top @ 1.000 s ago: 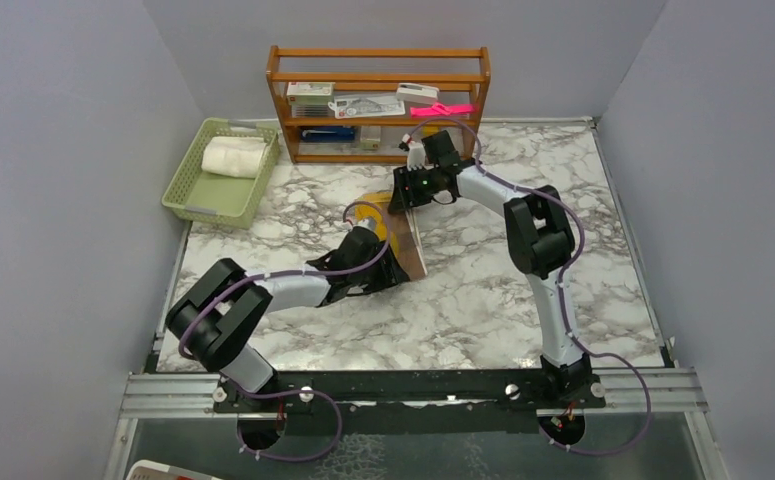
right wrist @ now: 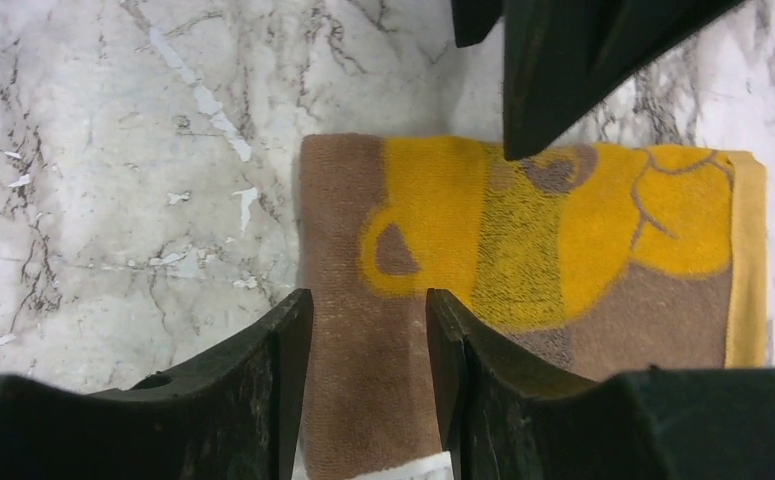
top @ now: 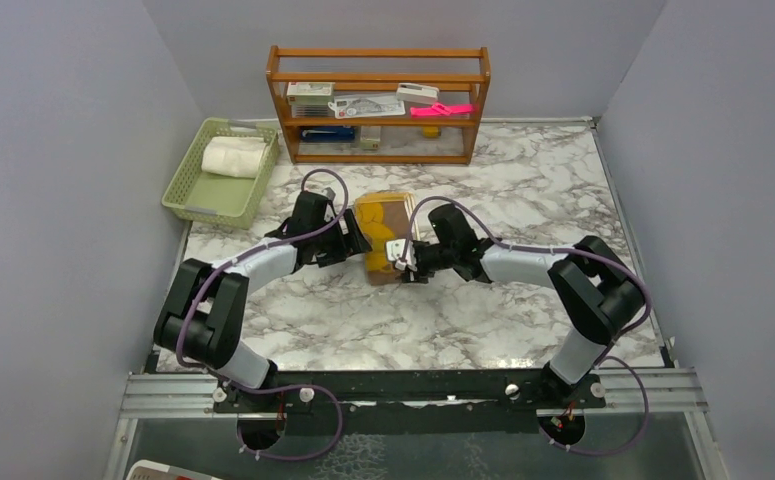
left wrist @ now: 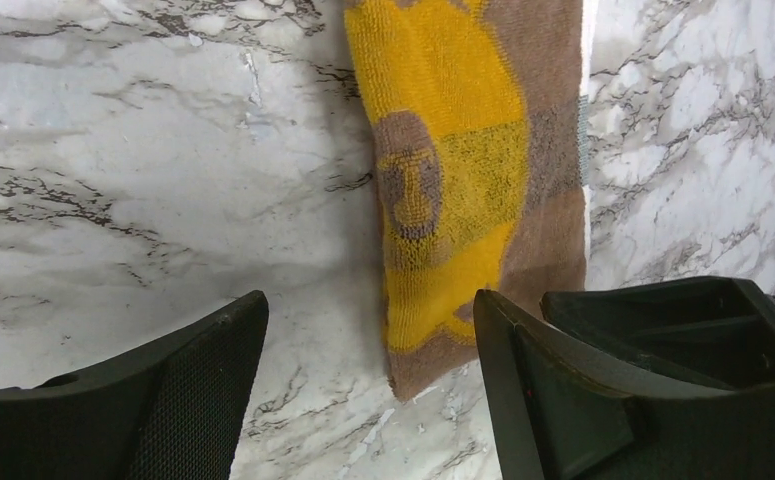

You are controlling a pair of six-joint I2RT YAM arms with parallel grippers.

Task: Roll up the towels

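Observation:
A folded brown and yellow towel (top: 373, 215) lies on the marble table in front of the shelf, its long side running front to back. In the left wrist view the towel (left wrist: 453, 170) passes ahead of my left gripper, which is open with nothing between its fingers. From above, that left gripper (top: 351, 240) stands at the towel's left edge. My right gripper (top: 411, 265) is over the towel's front right part. In the right wrist view the towel (right wrist: 613, 250) lies beneath my right gripper, whose fingers are apart with nothing gripped.
A green basket (top: 173, 190) with a rolled white towel (top: 233, 157) inside stands at the back left. Behind the towel is a wooden shelf (top: 383, 158) holding boxes and pink scissors (top: 443, 110). The table's right side and front middle are clear.
My left gripper has moved from the towel's front end back and left to its left edge. The right one left the towel's back end and came forward over its front part.

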